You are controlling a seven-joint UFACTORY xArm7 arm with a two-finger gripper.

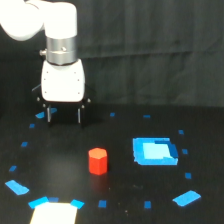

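A red block with a hexagonal outline sits on the dark table near the middle of the camera view. To its right lies a blue square with a white patch inside it. My white arm hangs down from the upper left. At its end the dark gripper looks open, its fingers apart with nothing seen between them. It is up and to the left of the red block, well apart from it. The fingertips are hard to make out against the black background.
Small blue marks dot the dark table, with larger blue strips at the left front and right front. A pale, bright object is cut off by the bottom edge. Around the red block the table is clear.
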